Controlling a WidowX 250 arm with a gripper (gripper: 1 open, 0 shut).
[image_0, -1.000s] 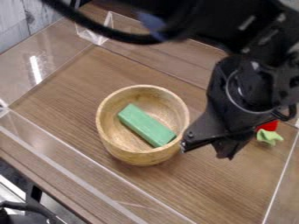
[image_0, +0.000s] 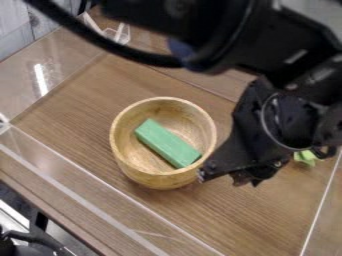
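Note:
A round wooden bowl (image_0: 131, 155) sits on the wooden table, with a green block (image_0: 168, 142) lying inside it. My black gripper (image_0: 230, 172) is low beside the bowl's right side, shut, with nothing visible between its fingers. The upper part of the arm covers the top right of the view.
The wooden table (image_0: 87, 110) is clear left of the bowl. A small green object (image_0: 305, 157) peeks out at the right behind the gripper. Clear edging runs along the left and front of the table, with metal framework and cables at lower left.
The arm has come lower in the view and now covers more of the right side, including the red object seen a second ago. The bowl and block look unmoved.

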